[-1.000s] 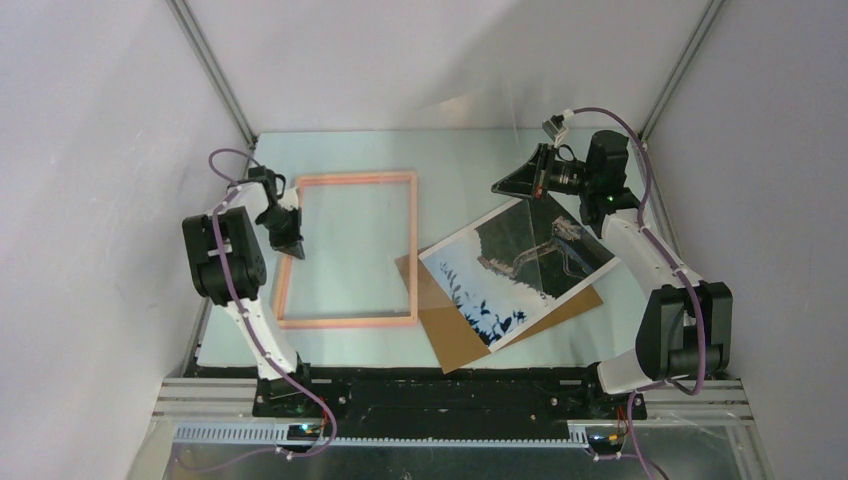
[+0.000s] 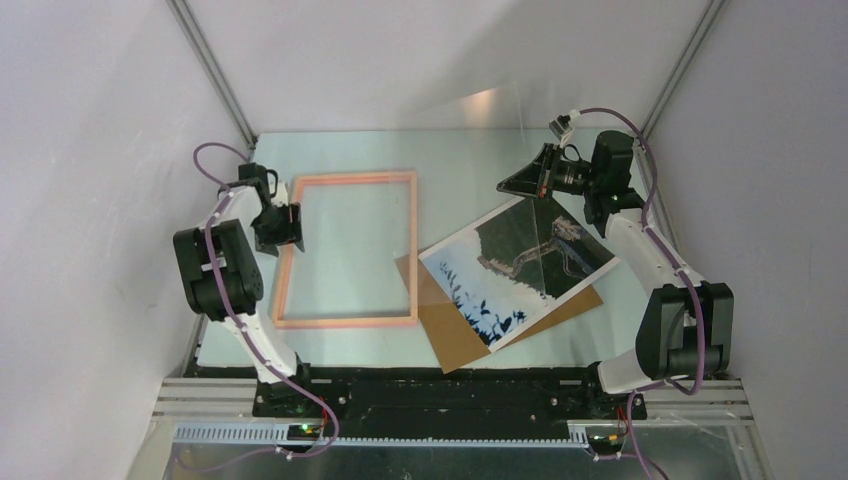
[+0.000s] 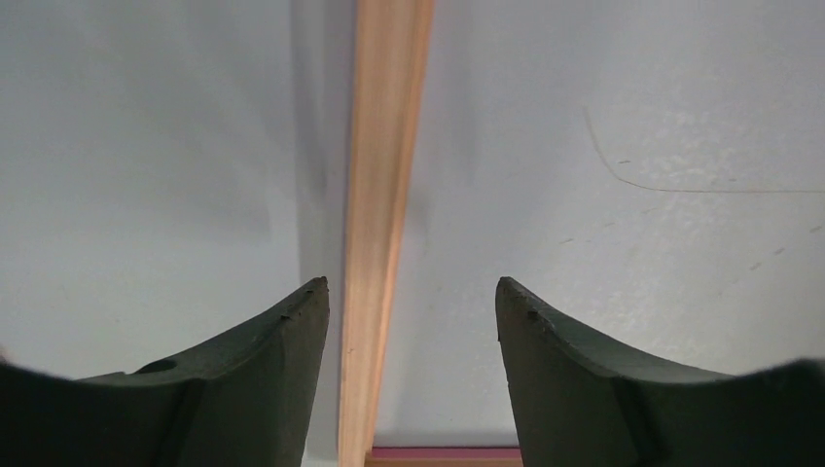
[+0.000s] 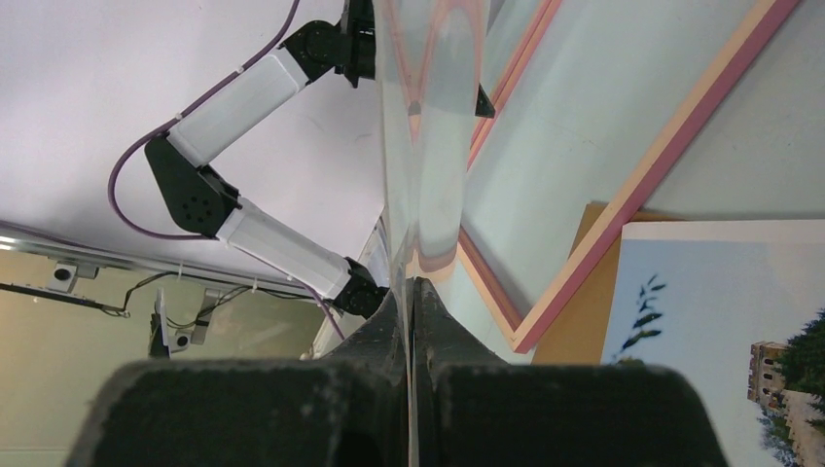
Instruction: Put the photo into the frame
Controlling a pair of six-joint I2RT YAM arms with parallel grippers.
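The wooden frame (image 2: 348, 323) lies flat on the left half of the table, with bare table inside it. My left gripper (image 2: 280, 230) is open over its left bar (image 3: 375, 195); in the left wrist view that bar runs between the spread fingers. The photo (image 2: 525, 262), a castle landscape with a white border, lies askew right of the frame on a brown board (image 2: 455, 335). Above the photo's upper part, my right gripper (image 2: 503, 187) is shut on a thin clear sheet (image 4: 443, 126), whose edge passes between the fingertips in the right wrist view.
The clear sheet's full outline is hard to make out from above. Pale table (image 2: 355, 150) is free behind the frame and between frame and right gripper. White walls (image 2: 110, 180) stand around the back and sides.
My left gripper has moved slightly left, and its fingers have spread. The right arm is almost still; photo, board and frame lie unchanged.
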